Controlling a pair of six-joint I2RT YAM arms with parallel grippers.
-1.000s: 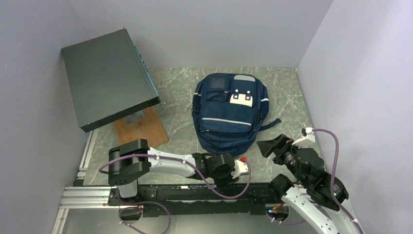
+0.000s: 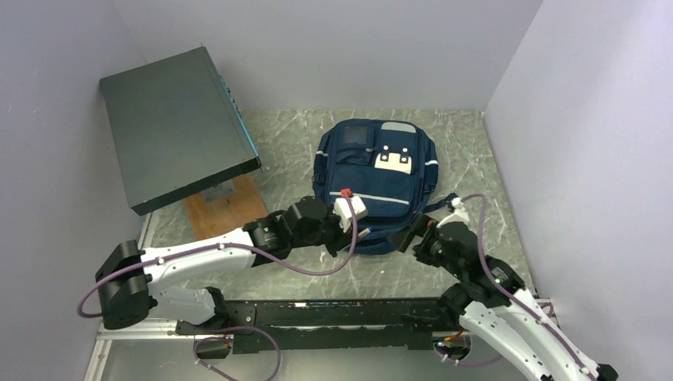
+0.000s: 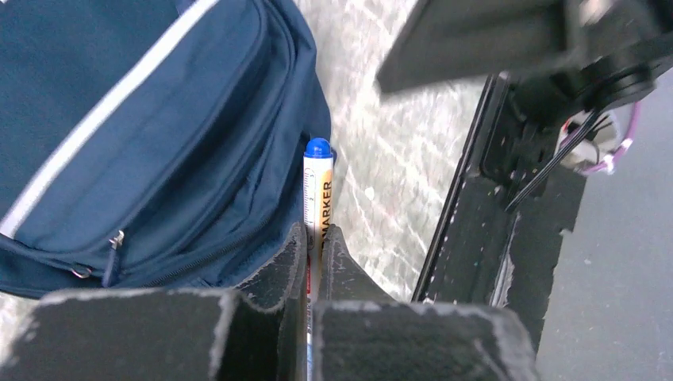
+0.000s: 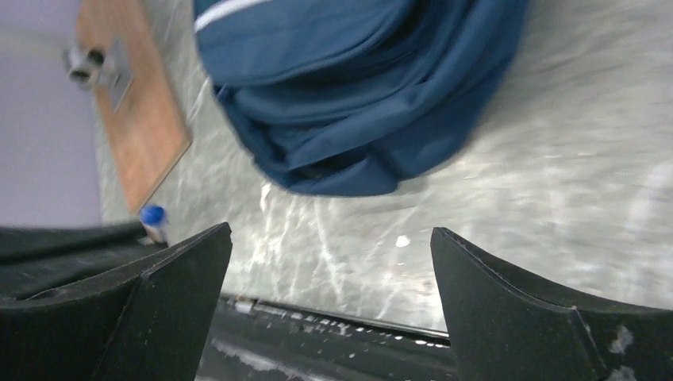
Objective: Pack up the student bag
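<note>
The navy student bag (image 2: 373, 190) lies flat on the marbled table, its front pocket and white stripe facing up. A blue-tipped white and orange marker (image 3: 318, 190) is pinched between the fingertips of my left gripper, tip pointing outward. In the top view the marker (image 2: 363, 233) shows over the bag's near edge, beside the left arm. My right gripper stands open and empty, near the bag's lower right corner. The marker's blue tip (image 4: 153, 215) appears blurred at the left of the right wrist view.
A large dark box (image 2: 178, 127) overhangs the left side, above a wooden board (image 2: 228, 208). Black rail (image 2: 341, 313) runs along the table's front edge. Table right of the bag (image 2: 468, 151) is clear. The two grippers are close together.
The left gripper has moved from the front edge up toward the bag. My right gripper has moved left and down, toward the bag, still open.
</note>
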